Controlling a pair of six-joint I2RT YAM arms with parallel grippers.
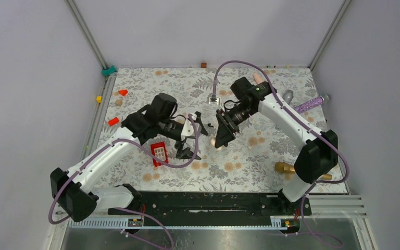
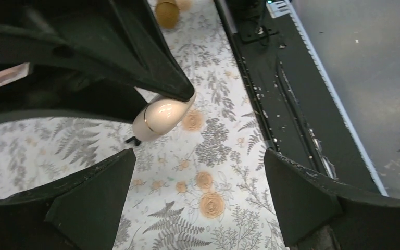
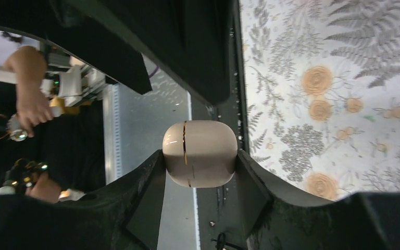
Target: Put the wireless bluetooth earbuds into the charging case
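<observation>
My right gripper is shut on the beige, rounded charging case, gripping it by its two sides above the cloth. A thin gold seam crosses the case, whose lid looks closed. Facing it from the left, my left gripper stands wide open with empty space between its fingers. In its wrist view the case lies ahead, beyond the left fingertips and apart from them. One small black earbud lies on the cloth between the arms; the other cannot be made out clearly near the right gripper.
A red calculator-like block lies by the left forearm. On the right are a gold cylinder, a purple glittery tube and a grey rounded object. The front middle of the patterned cloth is clear.
</observation>
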